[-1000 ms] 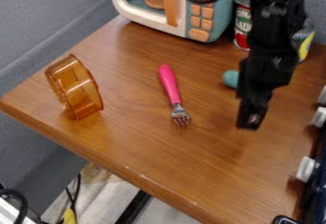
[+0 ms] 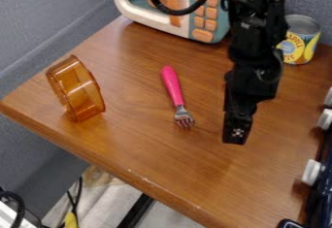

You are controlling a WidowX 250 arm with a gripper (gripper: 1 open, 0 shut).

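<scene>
My black arm reaches down from the upper right, its gripper [image 2: 238,133] low over the wooden table [image 2: 155,174], right of a pink-handled fork [image 2: 173,91]. Whether the fingers are open or shut is hard to tell. An orange translucent ring-shaped object [image 2: 76,88] stands on its side at the left of the table.
A toy microwave [image 2: 169,9] stands at the back, with a yellow-labelled can [image 2: 297,42] to its right. Dark equipment with white knobs [image 2: 315,174] lines the right edge. The front middle of the table is clear.
The arm has shifted left and slightly downward toward the fork's side. The teal object seen behind it a second ago is now hidden. The fork and orange object have not moved.
</scene>
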